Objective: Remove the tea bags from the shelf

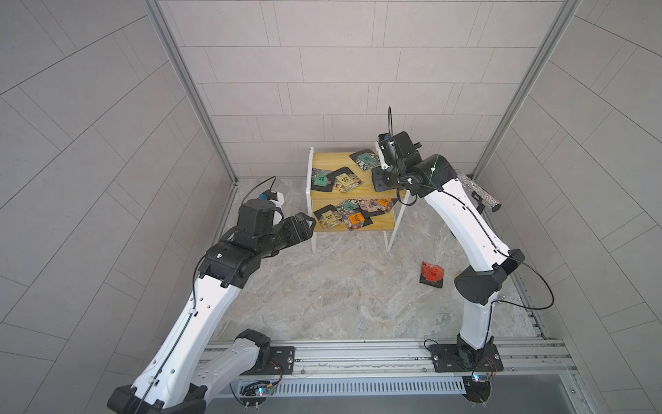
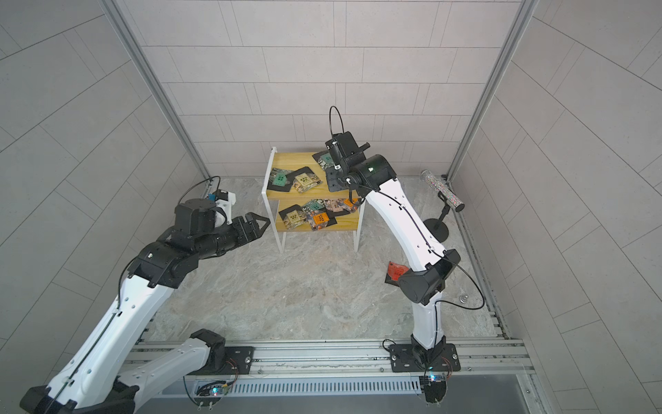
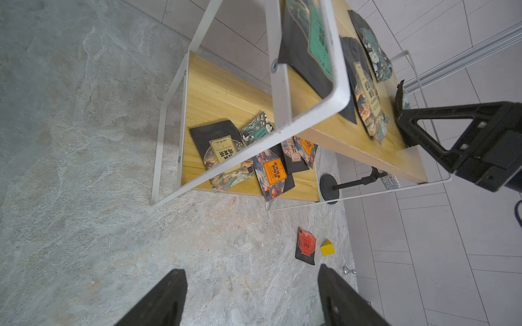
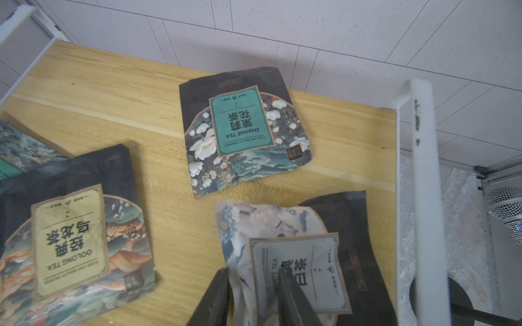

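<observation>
At the right end of the upper shelf (image 4: pixel 179 222) lies a white tea bag (image 4: pixel 320 271) with a dark end. My right gripper reaches down over its pale left edge. A gap shows between its fingers, and the bag's creased edge lies between them. Behind it is a green jasmine tea bag (image 4: pixel 247 130); to the left, an oolong bag (image 4: pixel 76 233) overlaps another green one (image 4: pixel 19 146). Several bags, among them an orange-labelled one (image 3: pixel 274 171), lie on the lower shelf (image 3: pixel 204 97). Left of the shelf, my left gripper (image 1: pixel 308 225) stands open and empty.
A red tea bag (image 1: pixel 432 273) lies on the floor at front right, near a yellow block (image 3: pixel 327 247). White frame rails (image 4: pixel 425 163) rise at the shelf's ends. A microphone stand (image 2: pixel 435 227) is at the right. The front floor is mostly clear.
</observation>
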